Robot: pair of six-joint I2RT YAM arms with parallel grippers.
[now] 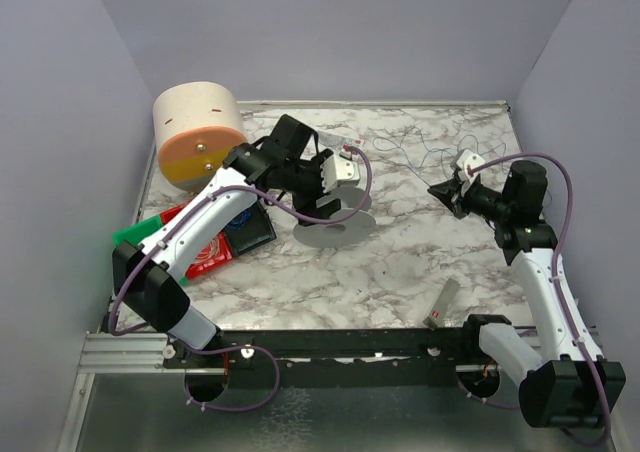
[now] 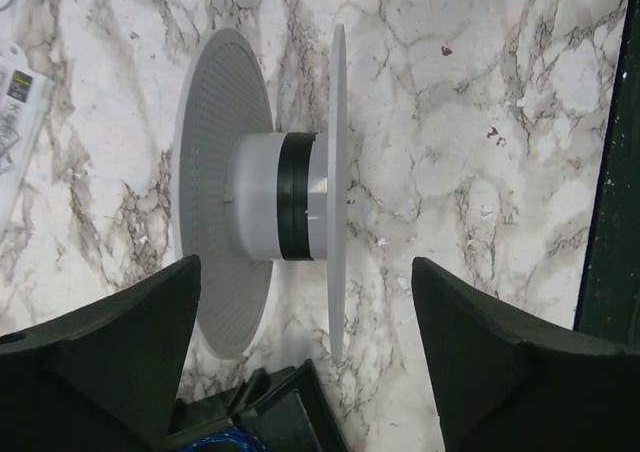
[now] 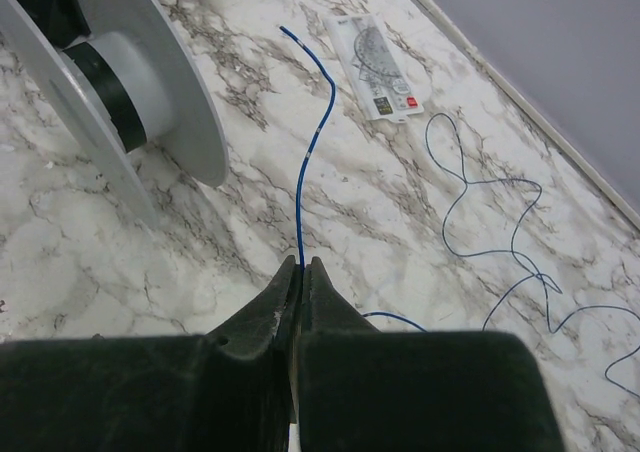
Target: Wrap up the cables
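Observation:
A grey spool with two wide flanges and a black band round its core lies on the marble table, on its rims. Over it, my left gripper stands partly open, fingers apart, nothing held between them; the spool sits just ahead of the fingertips. In the top view, the left arm partly covers the spool. To the right, my right gripper is shut on a thin blue cable. One free end of it sticks out ahead of the fingers toward the spool side; the rest trails away behind.
Loose bends of the cable lie at the back right. A clear packet rests behind the spool. Red and green boxes, a black box and a large cream roll stand at left. A grey bar lies near the front edge.

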